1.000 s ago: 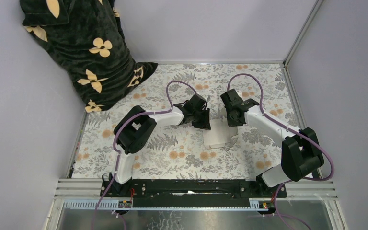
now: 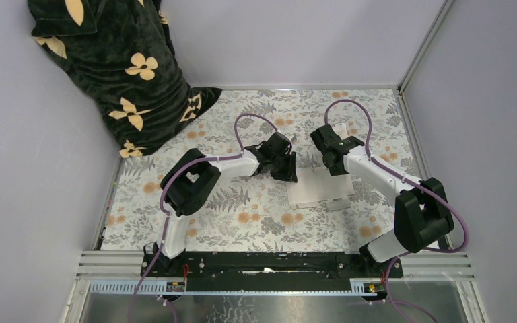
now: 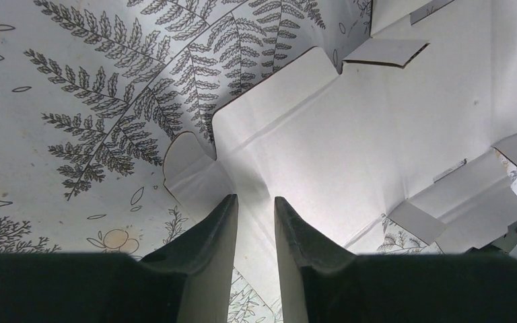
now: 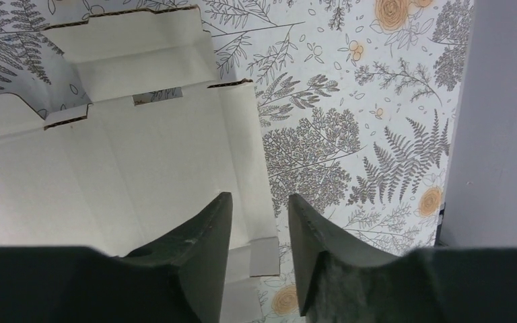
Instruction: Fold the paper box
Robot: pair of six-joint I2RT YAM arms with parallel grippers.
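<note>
The white cardboard box blank (image 2: 313, 188) lies unfolded on the patterned mat beneath both grippers, small tabs standing up along its sides (image 3: 384, 50). At its left part, my left gripper (image 2: 289, 176) has its fingers low over a creased flap (image 3: 256, 202); they stand slightly apart with card visible between them, and whether they grip it is unclear. My right gripper (image 2: 336, 169) hangs over the blank's right part, fingers parted and nothing seen held; in the right wrist view its tips sit near a creased right edge strip (image 4: 249, 155).
A dark green floral cushion (image 2: 108, 81) fills the back left corner. Grey walls enclose the mat (image 2: 222, 222), with one (image 4: 495, 134) close on the right. The mat's front and left areas are largely clear.
My right gripper has moved a little to the right, and the blank's right part now lies flatter and spread farther right. The left arm has hardly moved.
</note>
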